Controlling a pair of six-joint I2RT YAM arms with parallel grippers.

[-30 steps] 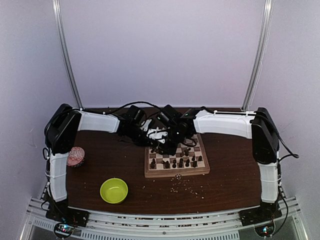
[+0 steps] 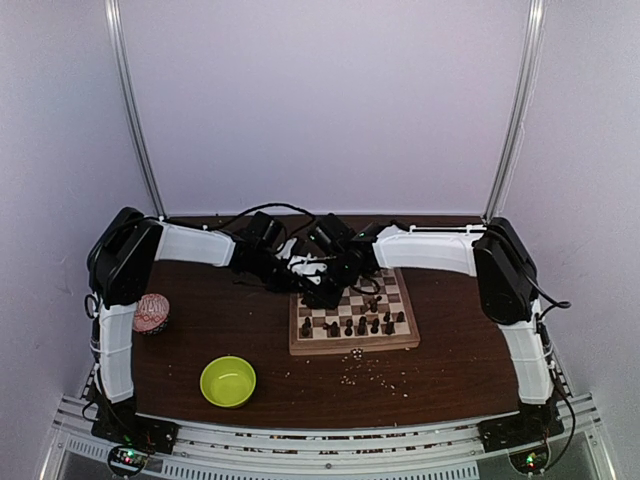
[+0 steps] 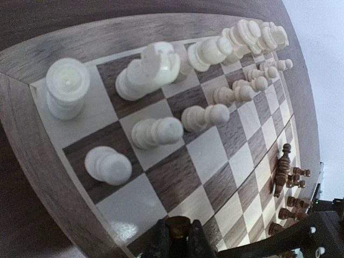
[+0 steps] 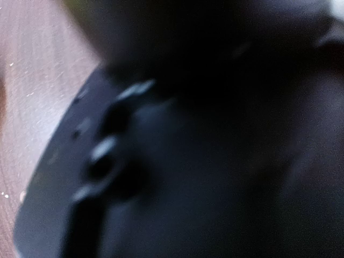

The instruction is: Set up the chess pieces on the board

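Note:
The wooden chessboard (image 2: 355, 342) has white pieces along the far side, including a white rook (image 3: 67, 86) and pawns (image 3: 156, 131), and dark pieces (image 2: 388, 325) along the near side. A dark piece (image 3: 282, 169) lies on its side on the board. My left gripper is shut on a dark piece, whose round top shows between the fingertips. My right gripper (image 2: 325, 290) is close beside it over the board's left part; its fingers are hidden from above, and the right wrist view is mostly blurred black.
A green bowl (image 2: 227, 381) sits at the front left, a patterned red bowl (image 2: 151, 312) at the left. Small light bits are scattered in front of the board. The table's right side is clear. Both arms crowd over the board.
The right arm has shifted left and slightly toward the back over the last second. The left arm has moved only slightly. The pieces visible from above look unchanged.

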